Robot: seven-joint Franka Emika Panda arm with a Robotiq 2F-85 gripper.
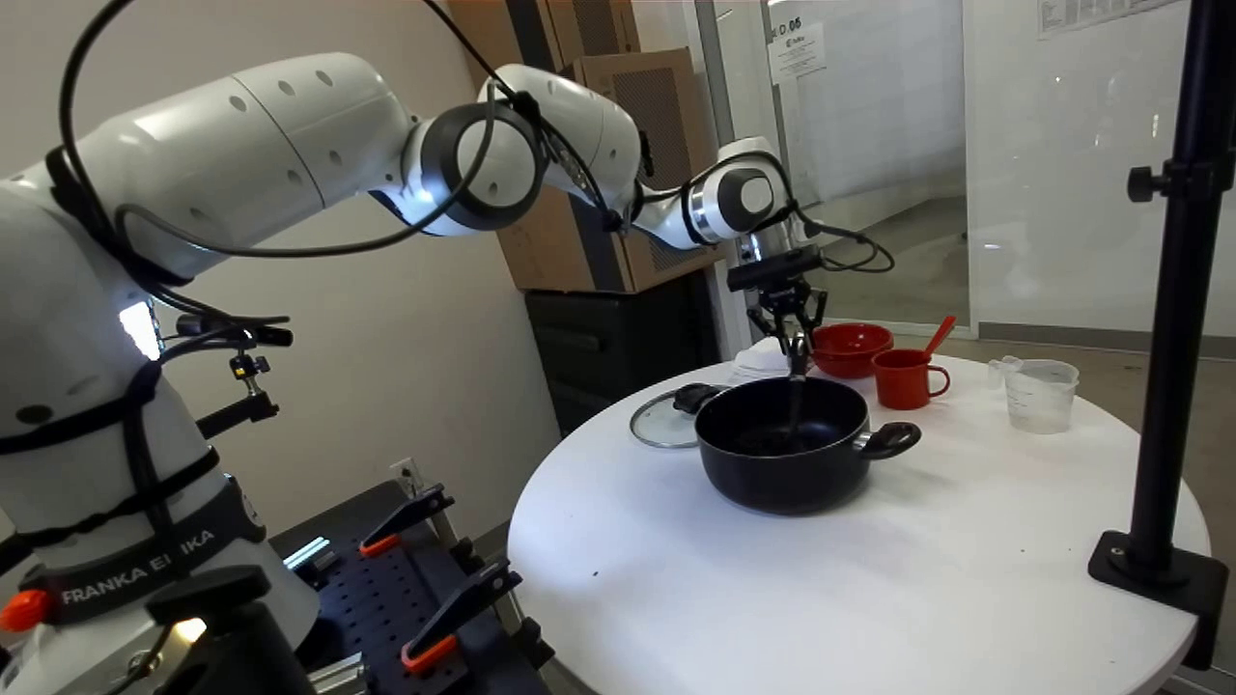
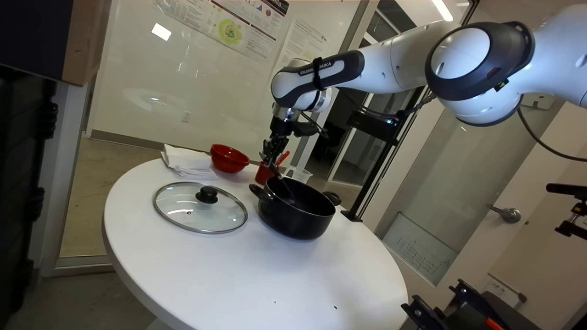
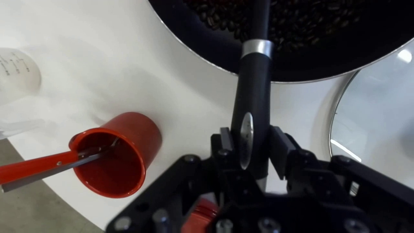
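A black pot (image 1: 778,477) stands on the white round table, and dark beans (image 3: 295,23) cover its bottom in the wrist view. Leaning out over the pot's rim is a black utensil handle (image 3: 253,89) with a silver collar; its lower end is hidden among the beans. My gripper is shut on this handle near its upper end, with one finger (image 3: 280,147) pressed along the right side. In exterior view 2 the gripper (image 2: 270,162) sits just above the pot's far rim.
A glass lid (image 2: 184,206) lies beside the pot. Close by are a red mug (image 3: 149,134) holding a red-handled utensil (image 3: 42,167), red bowls (image 1: 852,347), white cloths (image 2: 187,159) and a clear measuring cup (image 1: 1040,400). The table's front is clear.
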